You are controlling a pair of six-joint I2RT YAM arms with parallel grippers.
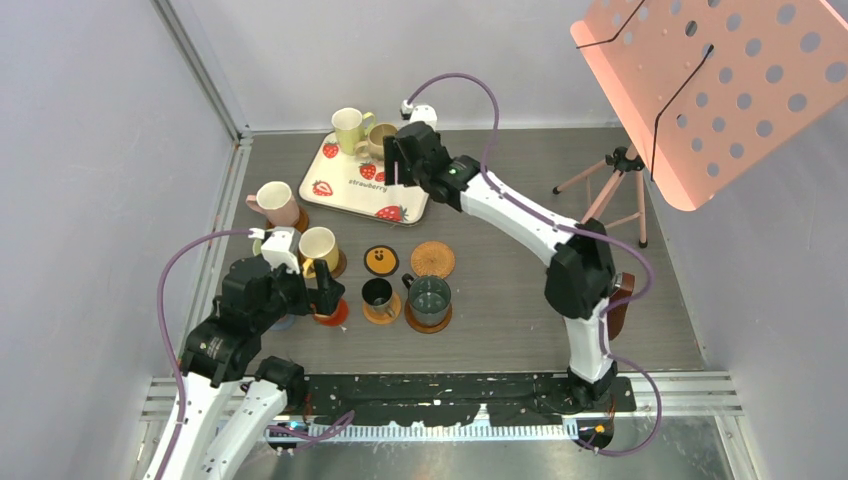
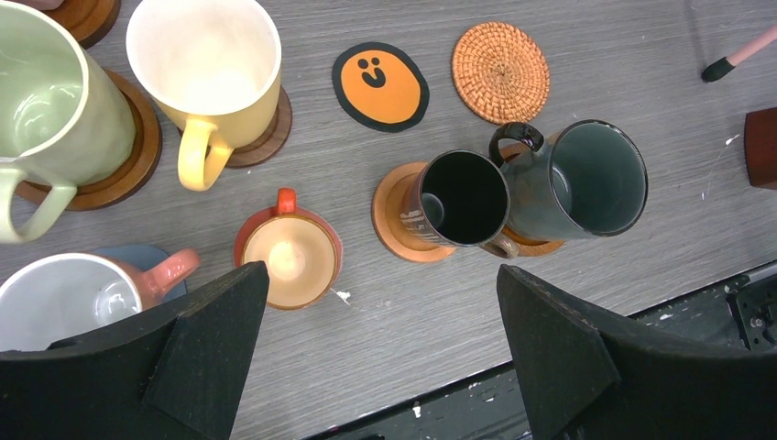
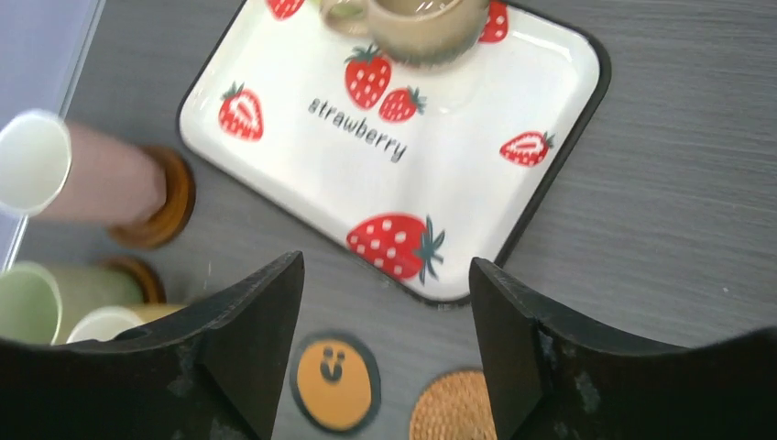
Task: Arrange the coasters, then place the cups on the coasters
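Note:
On the strawberry tray (image 1: 330, 197) stand a yellow-green cup (image 1: 347, 128) and a tan cup (image 1: 374, 143), the tan one partly behind my right gripper (image 1: 392, 165). That gripper hangs above the tray, part open, its fingers (image 3: 243, 344) apart with nothing between them. An orange smiley coaster (image 2: 383, 84) and a woven round coaster (image 2: 500, 71) lie bare. A dark cup (image 2: 463, 197) and a grey-green glass cup (image 2: 600, 179) stand on coasters near the front. My left gripper is open and empty over the front left cups.
On the left, a pink cup (image 1: 277, 203), a pale green cup (image 2: 87, 128), a yellow cup (image 1: 318, 246) and a small red cup (image 2: 289, 261) rest on coasters. A pink tripod (image 1: 604, 195) stands at the right. Table right of the tray is clear.

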